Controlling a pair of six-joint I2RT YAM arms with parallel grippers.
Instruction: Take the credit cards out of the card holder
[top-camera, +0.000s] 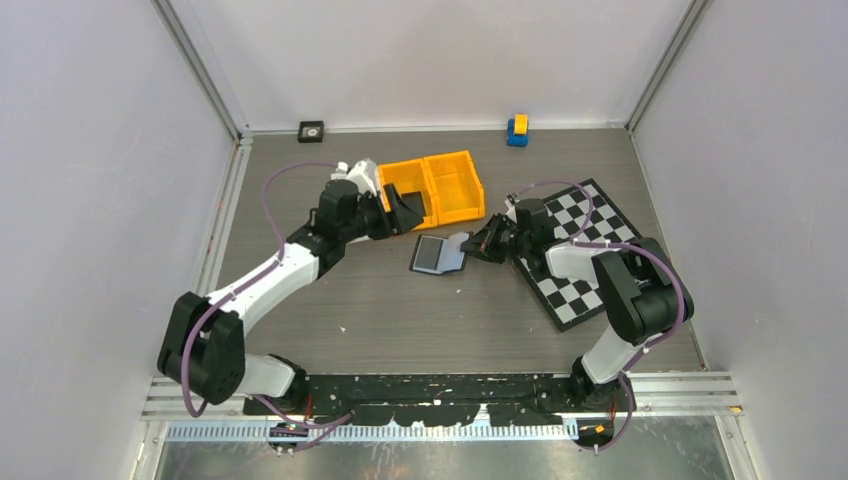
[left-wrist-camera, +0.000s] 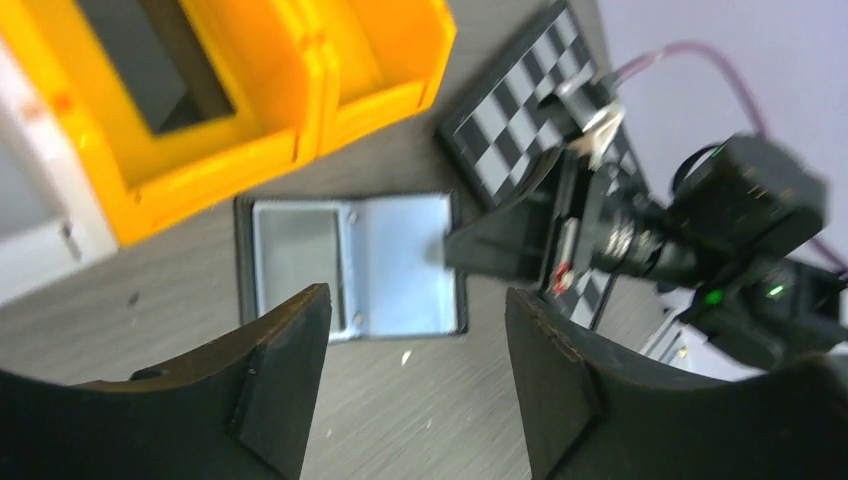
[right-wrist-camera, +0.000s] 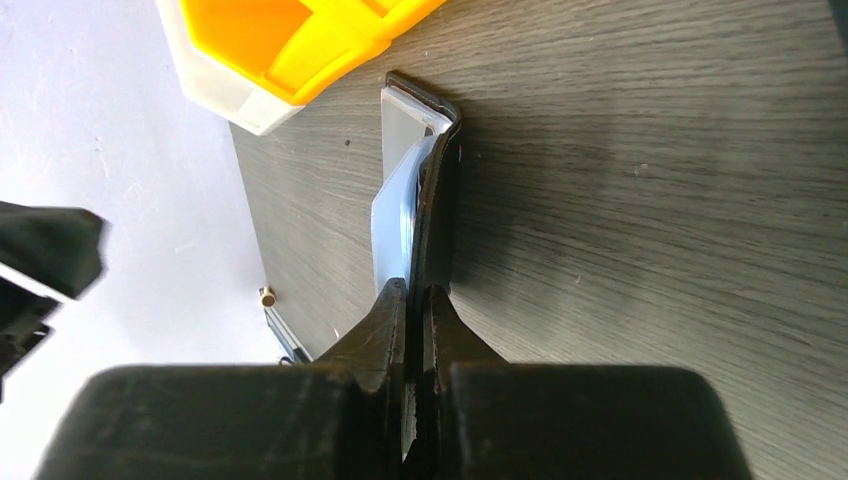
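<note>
The card holder (top-camera: 430, 255) is held open above the table, with grey and pale blue inner faces (left-wrist-camera: 395, 262). My right gripper is shut on the holder's edge (right-wrist-camera: 438, 200). My left gripper hangs above and to the left of the holder, fingers parted, nothing between them. A dark flat card (top-camera: 410, 203) lies in the left compartment of the orange box (top-camera: 455, 185).
A checkered board (top-camera: 578, 300) lies to the right under my right arm. A small black box (top-camera: 310, 131) and a blue-and-yellow object (top-camera: 518, 130) stand at the back. The front table area is clear.
</note>
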